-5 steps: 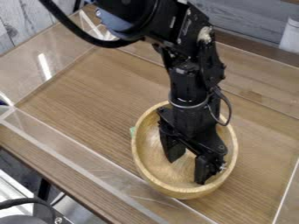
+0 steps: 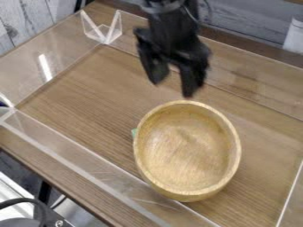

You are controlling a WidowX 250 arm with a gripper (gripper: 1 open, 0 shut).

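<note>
My gripper (image 2: 172, 71) is a blurred black shape at the top centre of the camera view, raised over the table behind a round wooden bowl (image 2: 187, 151). Its fingers look spread open, with nothing visible between them, though the blur hides detail. The bowl sits in the lower middle and looks empty. A small light-green item (image 2: 136, 133) peeks out at the bowl's left rim, too hidden to identify.
The wooden table (image 2: 83, 102) is clear to the left and right of the bowl. Clear plastic edging runs along the left side. A white wire-like piece (image 2: 101, 31) stands at the back left, and a white object (image 2: 293, 35) at the back right.
My gripper has risen out of the bowl and moved back toward the top of the view, leaving the bowl's inside uncovered.
</note>
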